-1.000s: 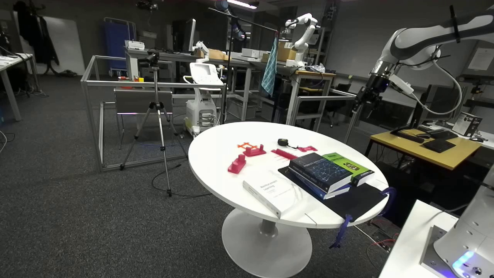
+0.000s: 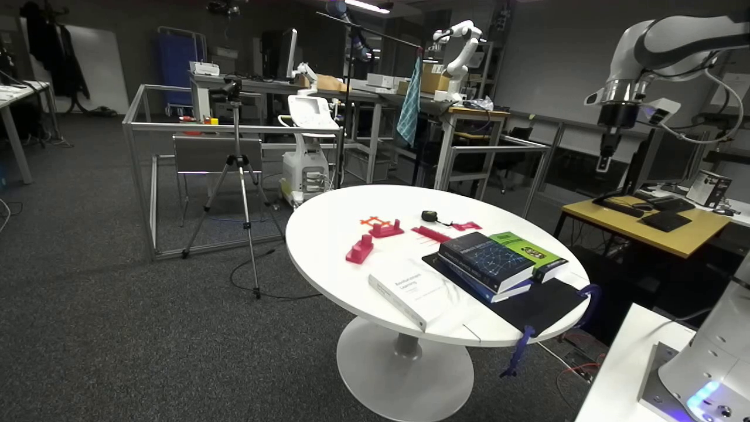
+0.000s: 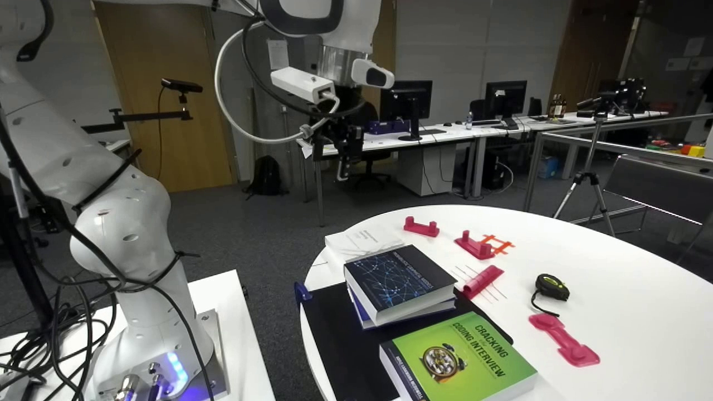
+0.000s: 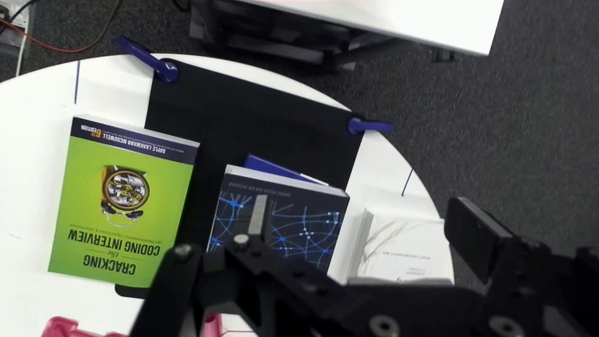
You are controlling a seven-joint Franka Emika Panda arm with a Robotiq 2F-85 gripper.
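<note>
My gripper point(image 2: 604, 162) hangs open and empty, high above the table and on the robot's side of it. In the wrist view its fingers point(image 4: 470, 238) stand well apart. The dark blue book point(image 3: 399, 277) lies on a blue-covered book point(image 2: 480, 287), the pair resting on a black mat point(image 4: 247, 123). Beside them, the green coding book point(image 3: 461, 361) lies partly over the mat. A white book point(image 2: 415, 288) lies flat at the other side, apart from the stack; in the wrist view the gripper body hides part of it.
Pink printed parts point(image 2: 360, 249), an orange frame point(image 3: 498, 244) and a tape measure point(image 3: 552, 287) lie across the round white table point(image 2: 327, 239). Blue clamps point(image 4: 368, 126) grip the mat at the table edge. A tripod point(image 2: 242, 190) stands beyond the table.
The gripper has moved right in exterior view 1, back toward the robot's base, and turned from tilted to pointing nearly straight down. Nothing on the table has moved.
</note>
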